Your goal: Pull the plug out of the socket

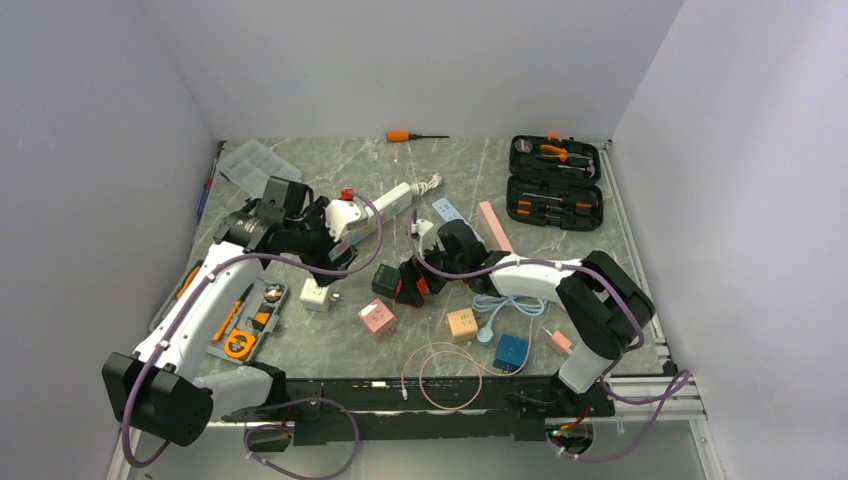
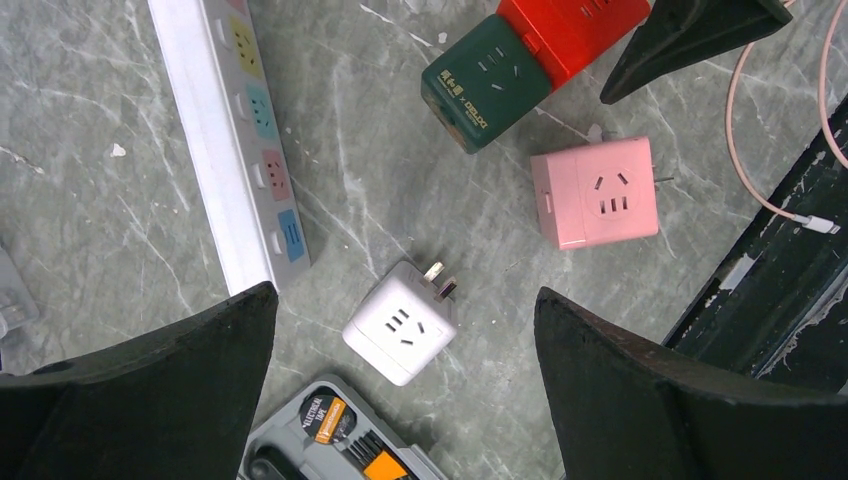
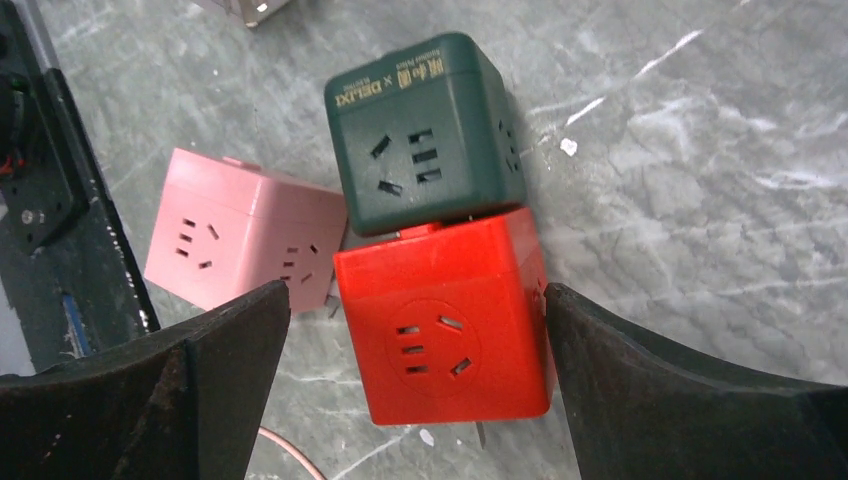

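A red cube socket [image 3: 440, 330] sits against a dark green cube socket [image 3: 420, 130] in the middle of the table. My right gripper is open around the red cube, its fingers low beside it. In the left wrist view, the same red [image 2: 570, 35] and green [image 2: 470, 95] pair lies at top. My left gripper is open above the left part of the table, over a white cube socket [image 2: 400, 325]. Pins stick out from the white cube.
A power strip [image 2: 235, 140], pink cube [image 2: 600, 195], yellow cube [image 1: 462, 323], blue cube [image 1: 510, 350] and coiled cables surround the pair. Tool cases stand at left [image 1: 250, 330] and back right [image 1: 555, 200]. A plastic box [image 1: 255, 165] lies back left.
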